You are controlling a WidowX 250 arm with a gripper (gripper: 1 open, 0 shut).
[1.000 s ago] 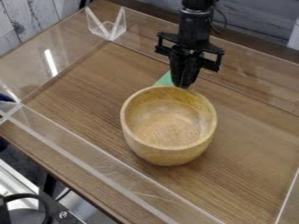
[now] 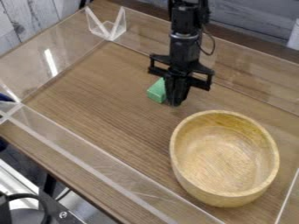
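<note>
The black gripper [image 2: 176, 87] hangs from the top centre of the camera view, low over the wooden table [image 2: 87, 122]. Its fingers are dark and hard to make out, with nothing seen held between them; it looks shut. A green object [image 2: 156, 90] lies right beside it on the left, partly behind the gripper. A large tan bowl [image 2: 223, 193] stands at the lower right, in front of the gripper and apart from it.
A clear plastic container [image 2: 107, 22] stands at the back left. Dark cables or parts [image 2: 24, 210] lie at the bottom left corner. The left and middle of the table are otherwise bare.
Since a second ago the bowl has moved toward the lower right, and the gripper appears lower and further left in the view; the green object's near end is no longer hidden by the bowl.
</note>
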